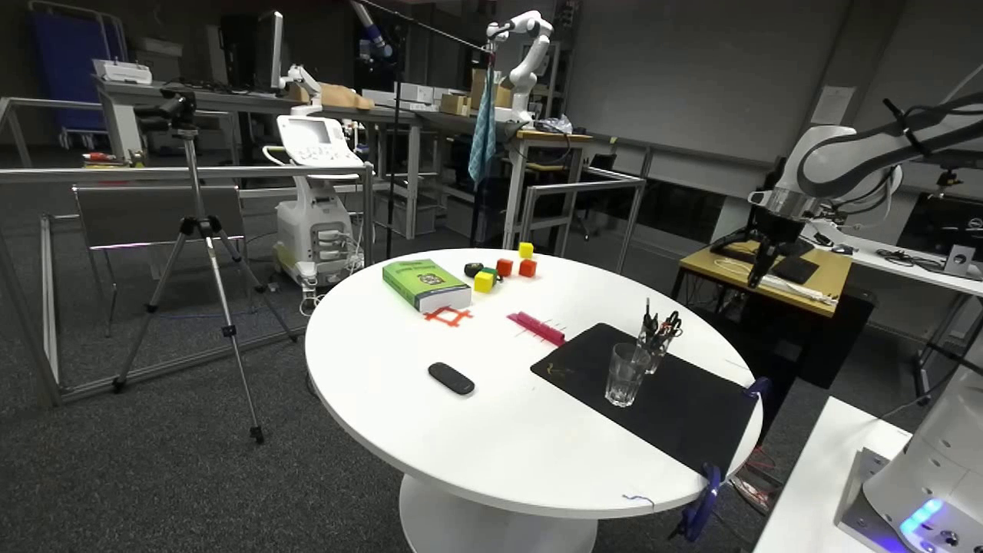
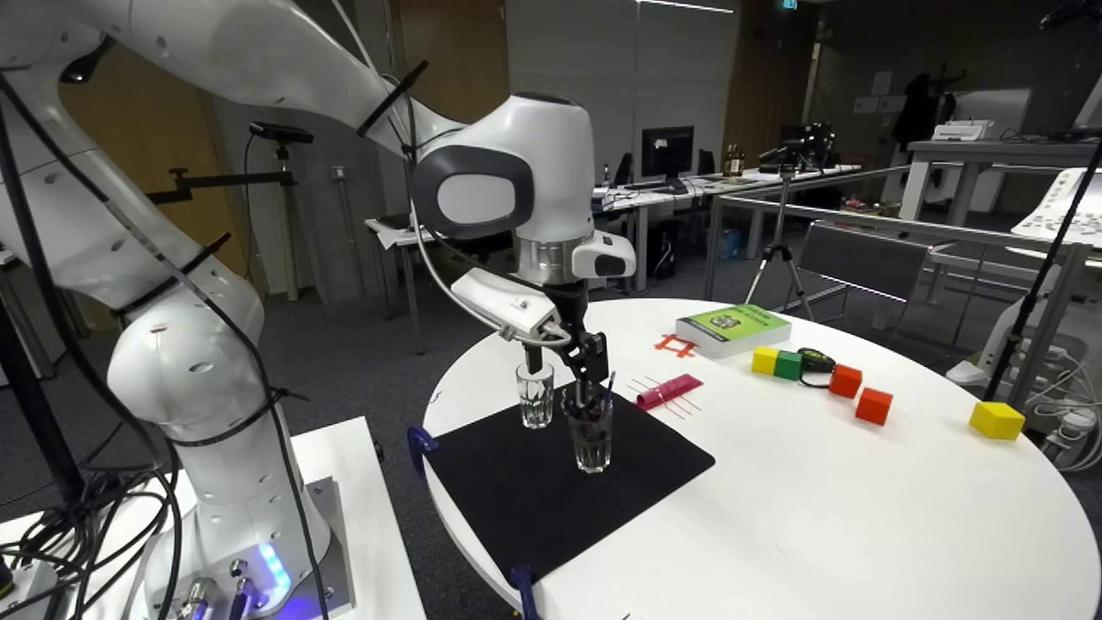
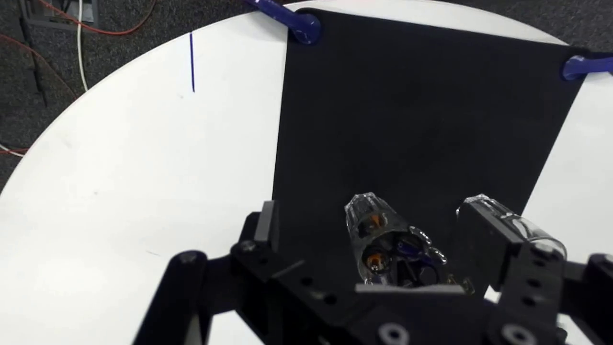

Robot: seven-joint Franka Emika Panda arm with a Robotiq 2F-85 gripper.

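Observation:
My gripper is open above the table, nothing held between its fingers. Below the gap, in the wrist view, stands a clear glass with pens and scissors (image 3: 368,233). An empty clear glass (image 3: 537,233) appears partly hidden behind the right finger. Both rest on a black mat (image 3: 419,115). From exterior view 1, the empty glass (image 1: 624,379) is nearer the camera than the pen-filled glass (image 1: 652,353), and the gripper (image 1: 760,267) shows up and to the right of both. In exterior view 2, the fingers overlap the glasses, so their exact height is unclear.
A green book (image 1: 425,285), a red frame (image 1: 448,316), a pink strip (image 1: 536,327), a black remote-like object (image 1: 451,378) and several coloured blocks (image 1: 484,282) lie elsewhere on the round white table (image 1: 516,442). Blue clamps (image 3: 304,28) pin the mat's edge.

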